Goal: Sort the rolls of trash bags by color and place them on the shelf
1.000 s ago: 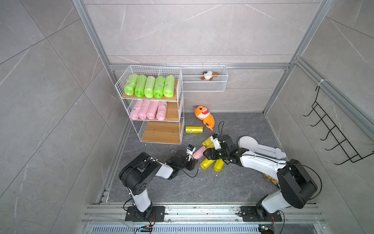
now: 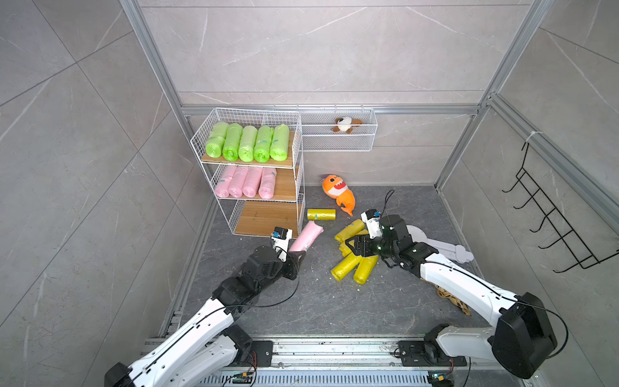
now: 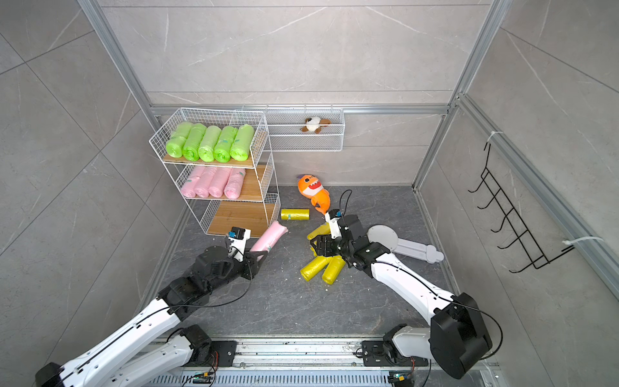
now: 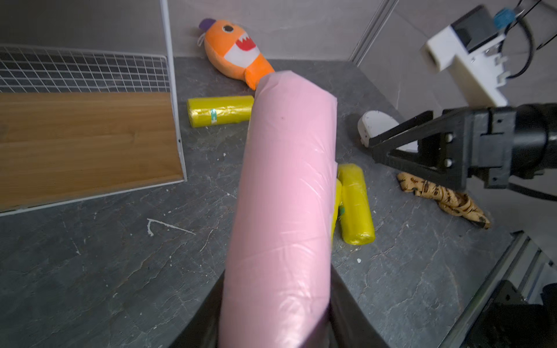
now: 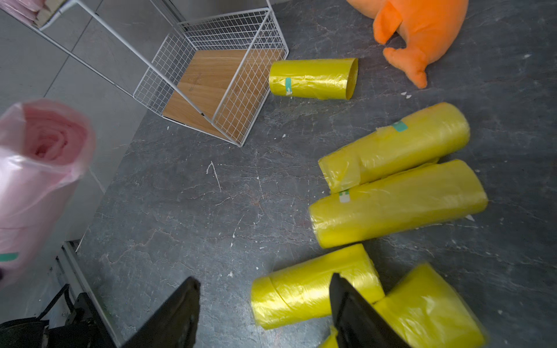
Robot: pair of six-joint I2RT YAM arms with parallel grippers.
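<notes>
My left gripper (image 2: 291, 256) is shut on a pink roll (image 4: 281, 208), raised in front of the shelf's bottom board (image 2: 264, 219). My right gripper hovers over yellow rolls (image 5: 397, 203); its fingers stand apart above one roll, and whether they hold anything cannot be told. Another yellow roll (image 2: 321, 214) lies beside the shelf. Green rolls (image 2: 247, 143) fill the top level; pink rolls (image 2: 252, 182) sit on the middle level with bare board at their right. The bottom level is empty.
An orange shark plush (image 2: 338, 192) lies behind the rolls. A grey object (image 3: 412, 250) and a patterned item (image 4: 441, 194) are at the right. A wire basket (image 2: 338, 142) holds a small plush on the back wall; a black hook rack (image 2: 548, 213) hangs right.
My left gripper has moved leftward and toward the shelf with the pink roll, away from the yellow pile. My right gripper has risen slightly, moving a little to the right.
</notes>
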